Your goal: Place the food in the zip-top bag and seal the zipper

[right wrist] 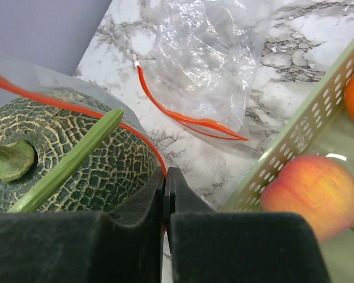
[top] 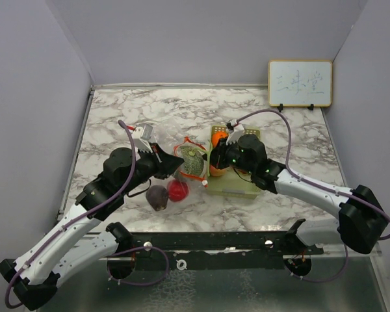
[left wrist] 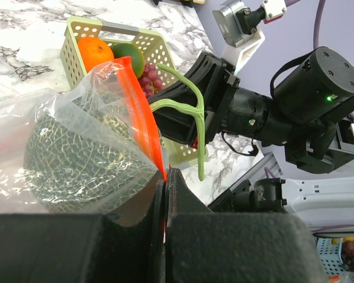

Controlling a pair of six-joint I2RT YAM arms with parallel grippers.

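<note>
A clear zip bag with an orange zipper (left wrist: 135,100) holds a netted green melon (right wrist: 71,159) with a stem. In the top view a dark fruit (top: 157,197) and a red fruit (top: 177,190) sit beside it, under plastic. My left gripper is shut on the bag's orange-edged rim. My right gripper is shut on the other orange edge of the bag, right of the melon. A green stalk (right wrist: 65,165) crosses in front of the melon.
A green basket (right wrist: 307,130) at the right holds an orange (left wrist: 94,52), a peach (right wrist: 310,194), a green fruit and grapes (left wrist: 150,81). Another clear bag (right wrist: 206,59) lies flat on the marble table. A whiteboard (top: 299,83) stands at the back right.
</note>
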